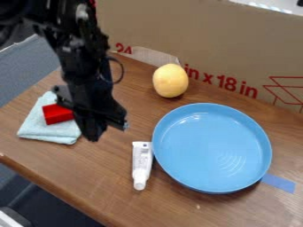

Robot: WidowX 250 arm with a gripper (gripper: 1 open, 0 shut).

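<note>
My black gripper (95,124) hangs over the left part of the wooden table, just right of a red block (56,113) on a folded pale blue cloth (45,130). Its fingertips point down and look shut, with nothing visible between them; the arm hides part of the block and cloth. A white tube (141,166) lies to the lower right, beside a blue plate (212,146). A yellow oval object (171,81) sits at the back.
A cardboard box (219,49) stands along the back of the table (101,177). A strip of blue tape (278,183) lies right of the plate. Bare table lies in front of the cloth and around the yellow object.
</note>
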